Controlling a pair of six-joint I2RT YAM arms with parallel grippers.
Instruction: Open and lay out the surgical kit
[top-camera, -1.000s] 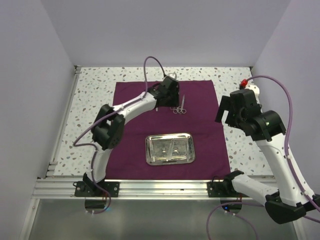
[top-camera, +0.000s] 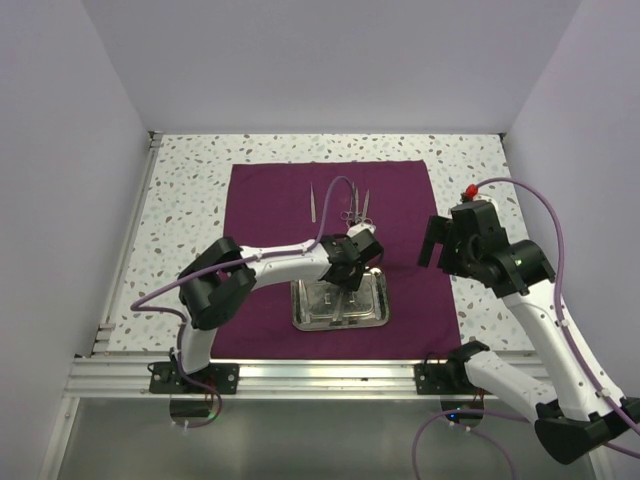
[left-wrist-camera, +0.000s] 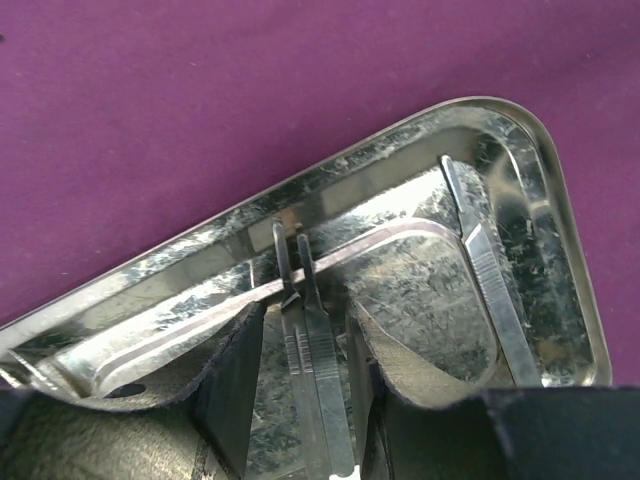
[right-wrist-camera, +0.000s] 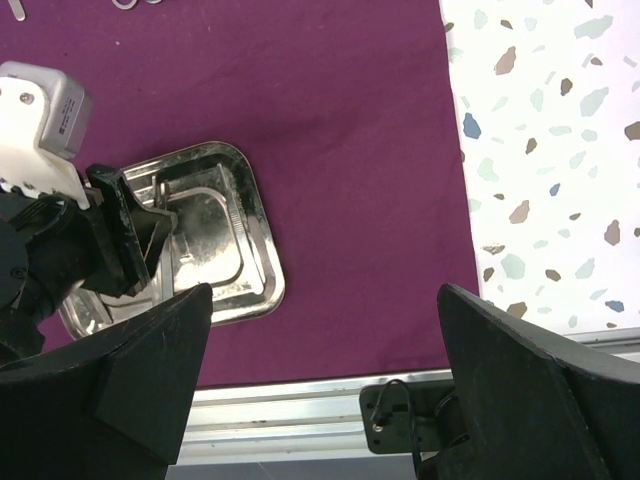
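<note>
The steel tray (top-camera: 310, 315) lies on the purple cloth, holding slim metal instruments. My left gripper is low over it, fingers part open on either side of a pair of long handled instruments (left-wrist-camera: 325, 370); contact is unclear. Another slim instrument (left-wrist-camera: 500, 300) lies at the tray's side. My right gripper hangs open and empty to the right of the tray, above the cloth's edge. Laid out at the back of the cloth are a slim instrument (top-camera: 313, 203) and scissor-like tools (top-camera: 365, 210).
The purple cloth (right-wrist-camera: 360, 200) has free room right of the tray and at the back left. A speckled table surface (top-camera: 170, 220) surrounds it, with metal rails along the front.
My left gripper has come down from the tools at the back onto the tray. The right arm has shifted slightly toward the front and left.
</note>
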